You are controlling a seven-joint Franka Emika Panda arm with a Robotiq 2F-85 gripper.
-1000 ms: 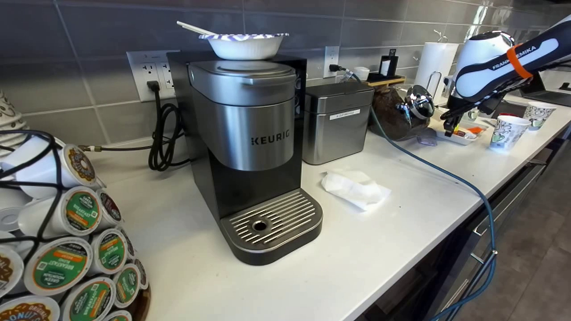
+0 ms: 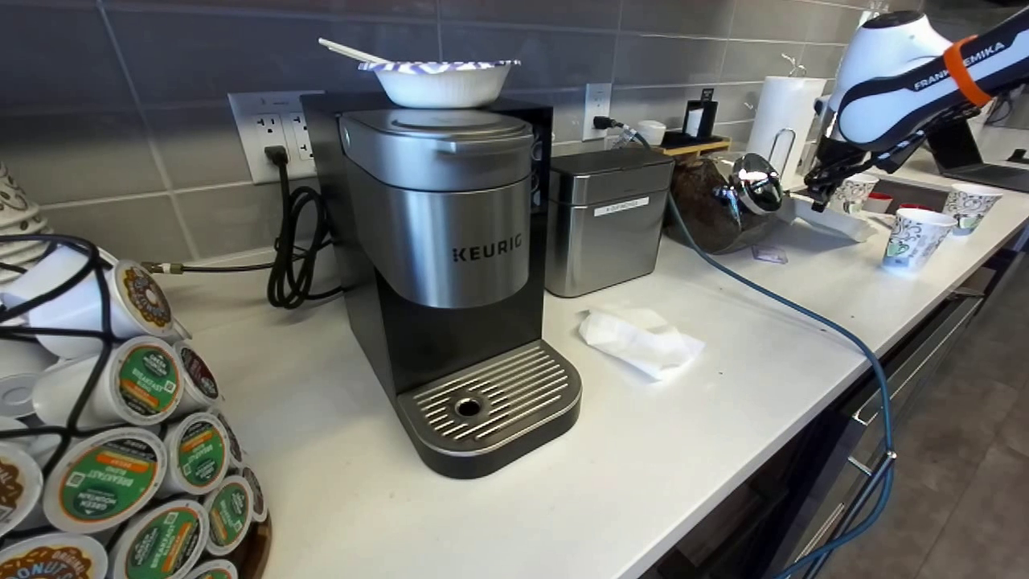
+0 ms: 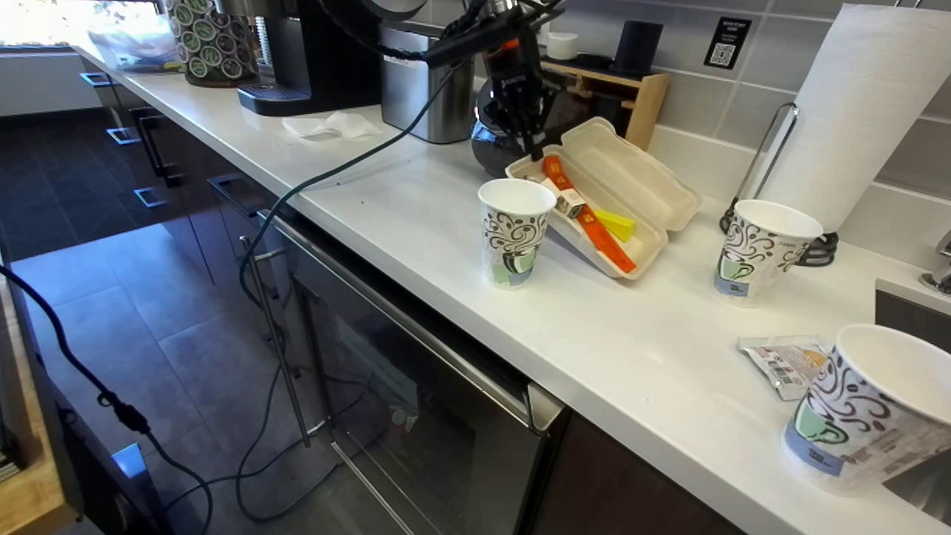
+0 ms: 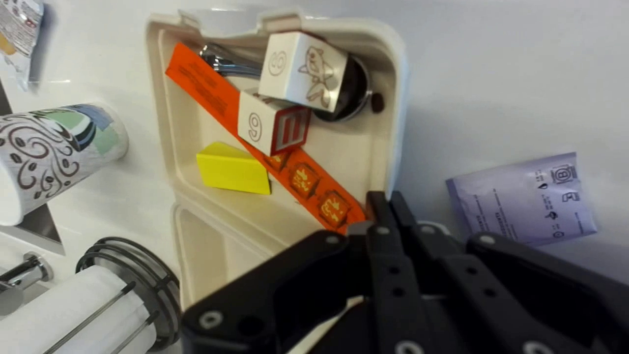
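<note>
An open, pale clamshell container point(image 4: 354, 159) has its edge at my gripper, whose fingers are closed together with the thin rim apparently pinched between them. In exterior view 2 the gripper point(image 3: 535, 153) is at the container's back-left corner, and the tray point(image 3: 655, 250) looks tilted, that end raised. Inside are an orange strip point(image 4: 203, 82), two white blocks, one point(image 4: 286, 71) over a dark round item point(image 4: 354, 88) and the other point(image 4: 256, 121) on the strip, a yellow block point(image 4: 233, 168) and a shiny metal piece point(image 4: 230, 62).
A purple packet point(image 4: 525, 197) lies beside the container. Paper cups point(image 3: 515, 232) point(image 3: 764, 250) point(image 3: 874, 410) stand around it. Behind are a glass jar point(image 2: 709, 207) and a paper towel roll point(image 3: 847, 116). A blue cable point(image 2: 801, 309) crosses the counter. The coffee maker point(image 2: 444, 241) is farther along.
The arm has shifted slightly right and up in exterior view 1. The container's near side has tipped up, so its orange and yellow contents no longer show from there.
</note>
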